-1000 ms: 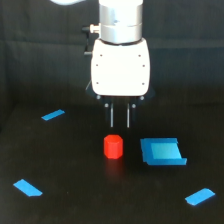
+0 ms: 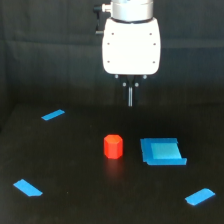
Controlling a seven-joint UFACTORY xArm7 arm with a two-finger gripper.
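Observation:
A red hexagonal block stands on the black table in the centre of the camera view. To its right lies a blue square with a lighter blue middle. My gripper hangs from the white arm above and behind, between block and square in the image, apart from both. Its thin fingers appear close together, with nothing visible between them.
Blue tape strips lie at the left back, left front and right front. The dark table is otherwise clear.
My arm has risen and shifted right, away from above the red block. The fingers look closer together than before. The block and blue square have not visibly moved.

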